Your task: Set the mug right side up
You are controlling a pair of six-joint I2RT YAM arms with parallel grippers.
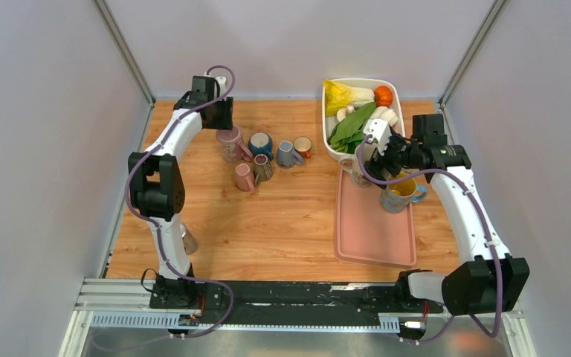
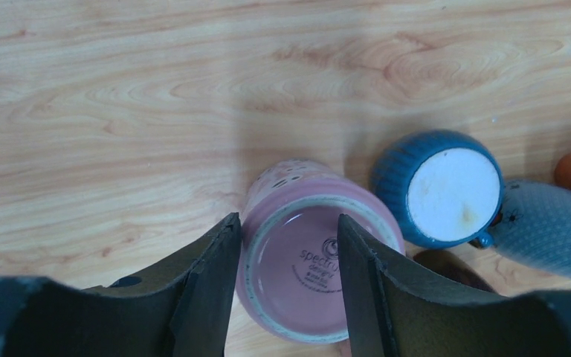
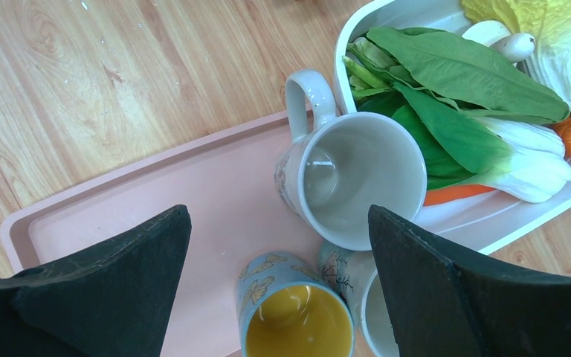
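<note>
The pink mug (image 1: 232,144) stands at the back left of the table, its handle pointing toward the front right. In the left wrist view the flat, lettered base of the pink mug (image 2: 305,271) faces the camera. My left gripper is part open over it; one fingertip appears at the base's left rim, the other in front of the base. Whether the fingers touch the mug cannot be told. My right gripper stands open above the pink tray (image 3: 156,216), nothing held between its fingers. A white mug (image 3: 364,178) lies ahead, its mouth facing the camera.
Close to the pink mug are a blue mug (image 1: 260,144), a grey-blue mug (image 1: 288,154), a small pink mug (image 1: 244,177) and a brown mug (image 1: 263,167). A vegetable bin (image 1: 324,111) stands behind the tray. The table's front middle is clear.
</note>
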